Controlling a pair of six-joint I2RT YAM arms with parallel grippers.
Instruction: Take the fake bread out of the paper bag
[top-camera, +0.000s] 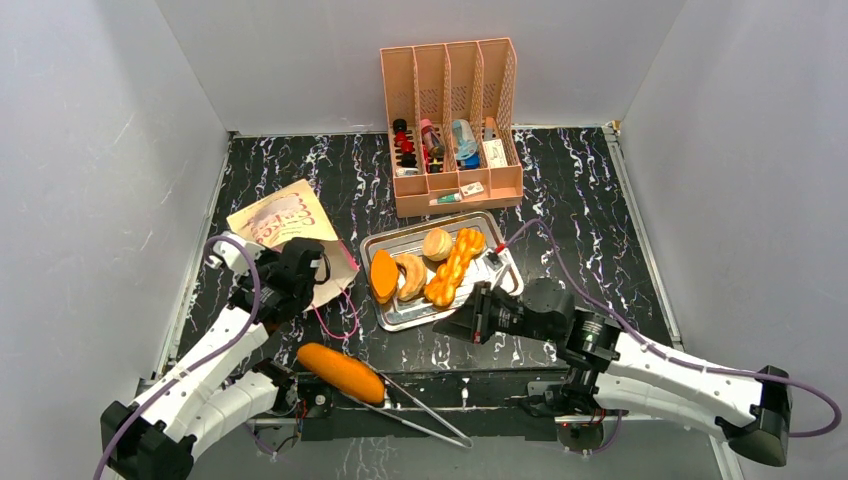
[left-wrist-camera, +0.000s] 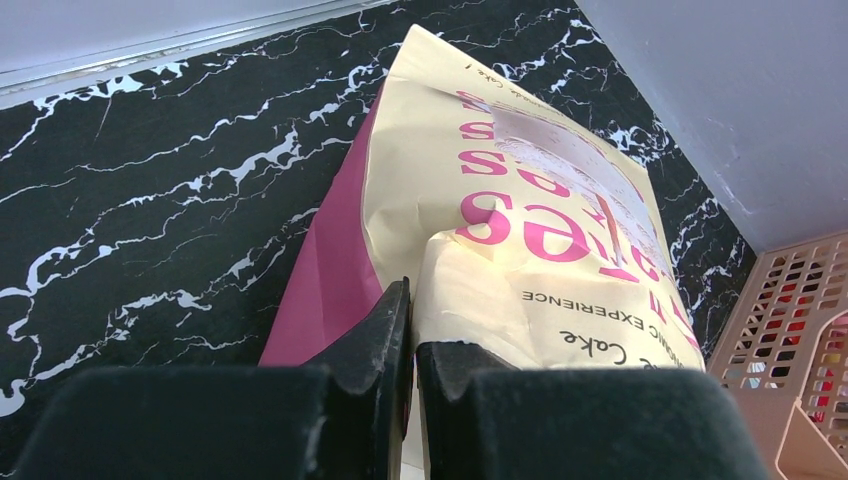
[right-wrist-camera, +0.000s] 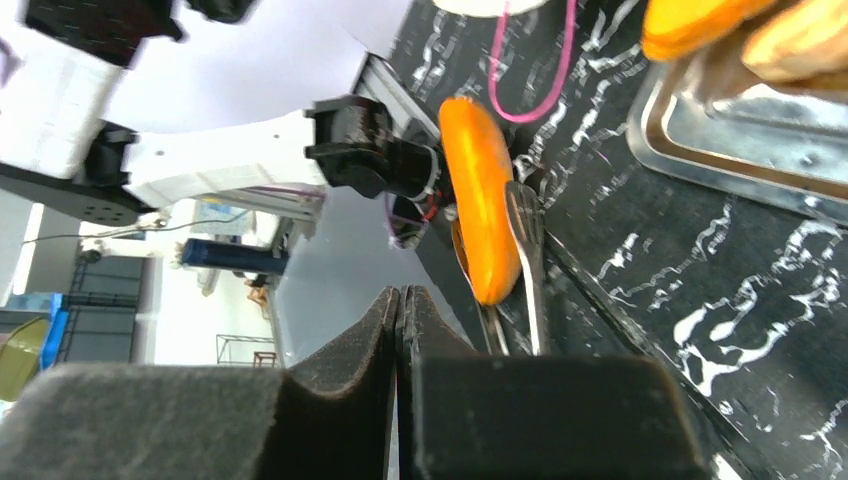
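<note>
The long orange bread (top-camera: 341, 372) lies outside the bag near the table's front edge, with the metal tongs (top-camera: 428, 413) alongside it and reaching past that edge. In the right wrist view the same bread (right-wrist-camera: 478, 200) and a tong arm (right-wrist-camera: 529, 250) are beyond my fingertips. My right gripper is shut with nothing between its fingers, at the tray's front. My left gripper is shut on the mouth of the cream and pink paper bag (left-wrist-camera: 500, 210). The bag's inside is hidden.
A metal tray (top-camera: 405, 322) with several fake breads stands mid-table. Behind it is a pink compartment organizer (top-camera: 455, 200) with small items. The bag's pink cord (top-camera: 345, 335) lies between bag and tray. Table at right is clear.
</note>
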